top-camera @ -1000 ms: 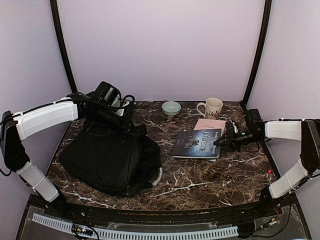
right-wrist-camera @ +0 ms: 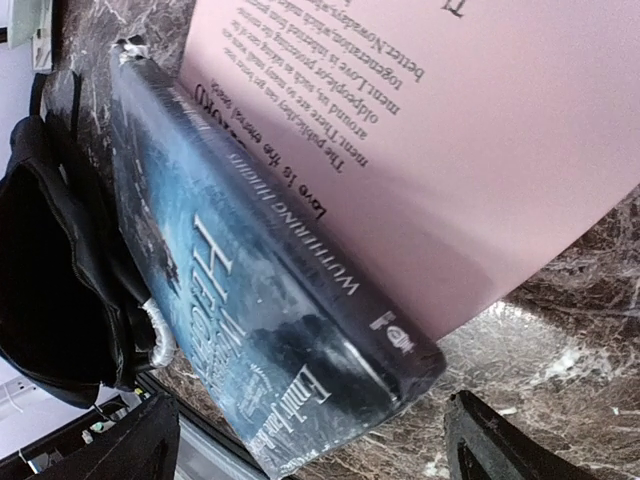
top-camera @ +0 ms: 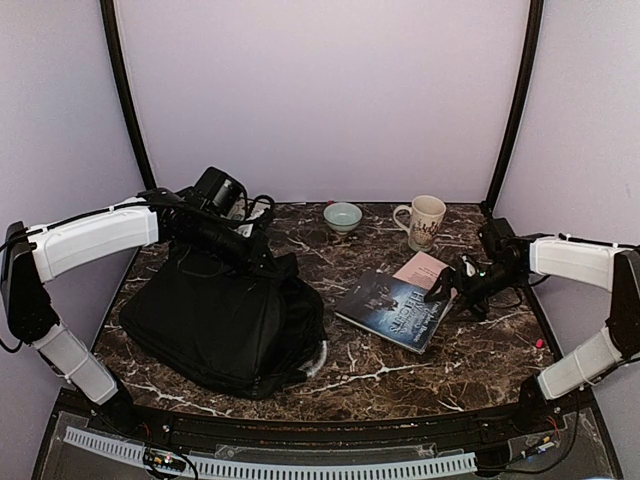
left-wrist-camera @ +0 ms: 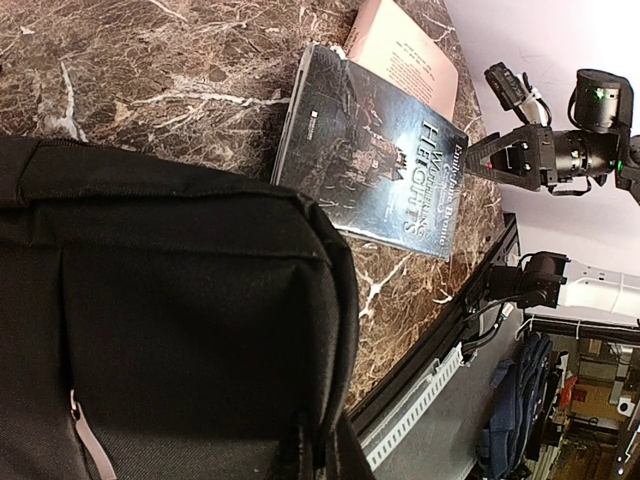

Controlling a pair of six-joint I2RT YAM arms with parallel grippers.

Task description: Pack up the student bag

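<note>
The black student bag (top-camera: 200, 320) (left-wrist-camera: 170, 350) slumps on the left of the marble table, its opening toward the middle. My left gripper (top-camera: 262, 262) is shut on the top edge of the bag; its fingertips are mostly hidden by fabric. The Wuthering Heights book (top-camera: 390, 308) (left-wrist-camera: 370, 150) (right-wrist-camera: 230, 290) lies right of the bag, partly over a pink book (top-camera: 425, 270) (left-wrist-camera: 415, 55) (right-wrist-camera: 420, 120). My right gripper (top-camera: 450, 285) is open at the dark book's right end, the book's corner between its spread fingers in the right wrist view.
A white mug (top-camera: 425, 220) stands behind the books and a light green bowl (top-camera: 342, 216) at the back middle. The front middle and right of the table (top-camera: 420, 380) are mostly clear.
The dark book has turned, its right end now nearer the front, uncovering more of the pink book. My right gripper has moved a little toward the front. The left arm has hardly moved.
</note>
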